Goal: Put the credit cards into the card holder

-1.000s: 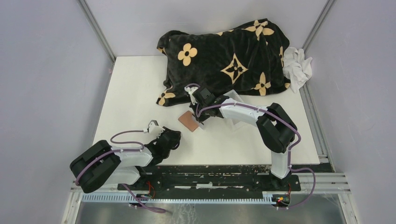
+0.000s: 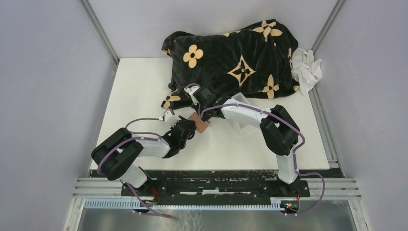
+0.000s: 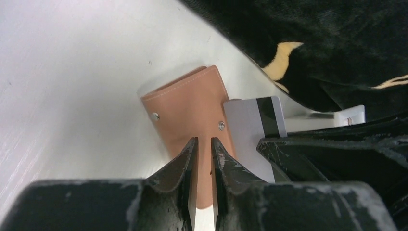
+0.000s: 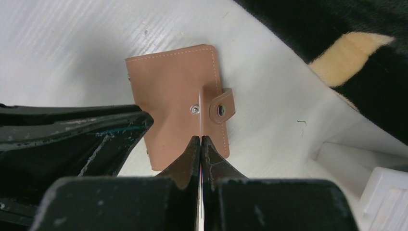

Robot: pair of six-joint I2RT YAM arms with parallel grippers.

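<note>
The brown leather card holder (image 2: 198, 122) lies on the white table, with its snap strap (image 4: 222, 108) visible in the right wrist view. My right gripper is shut on a card, seen edge-on above the holder; in the left wrist view this grey card (image 3: 248, 125) with a black stripe sits at the holder's right side. Whether it is inside a pocket I cannot tell. My left gripper is over the holder, its fingertips a narrow gap apart; whether it touches the leather is unclear.
A black patterned blanket (image 2: 226, 62) covers the back of the table. A white tray (image 2: 244, 101) lies under the right arm, and white cloth (image 2: 306, 72) sits at the back right. The table's left part is clear.
My left gripper has moved right and up in the top view, to the card holder. My right gripper has shifted slightly left and toward the back with the card.
</note>
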